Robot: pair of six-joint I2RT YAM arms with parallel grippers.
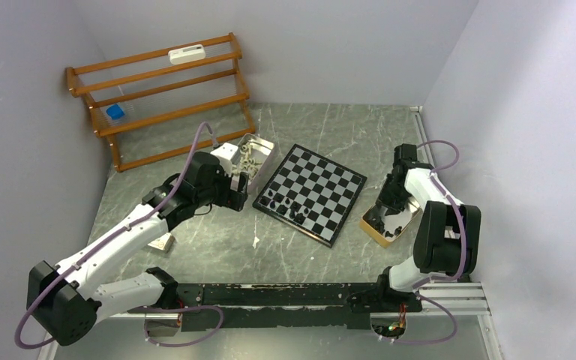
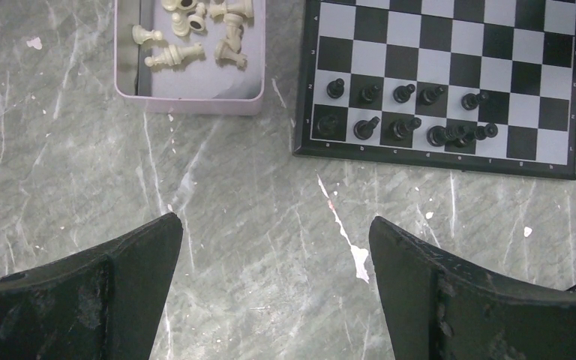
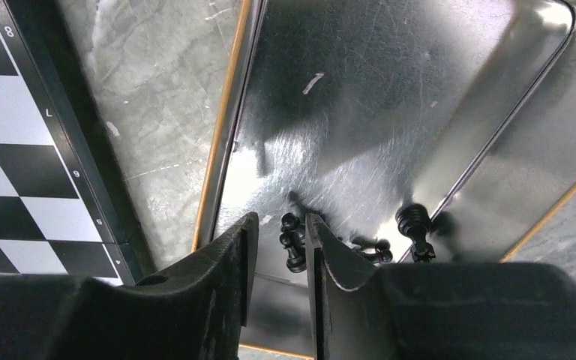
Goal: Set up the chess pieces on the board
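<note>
The chessboard (image 1: 311,191) lies mid-table with several black pieces standing along its near-left side; in the left wrist view a black pawn (image 2: 335,88) is among them. White pieces (image 2: 172,54) lie in a light tray (image 2: 187,106). Over bare table, beside that tray, my left gripper is wide open and empty. My right gripper points down over the metal-lined box (image 3: 322,112), its fingers parted by a narrow gap. A black piece (image 3: 294,251) on the box floor shows through this gap, and I see no piece gripped. Another black piece (image 3: 415,225) is at the right.
A wooden rack (image 1: 157,97) stands at the back left. The wooden-edged box (image 1: 375,236) sits right of the board, with a strip of bare table between. Open table lies in front of the board.
</note>
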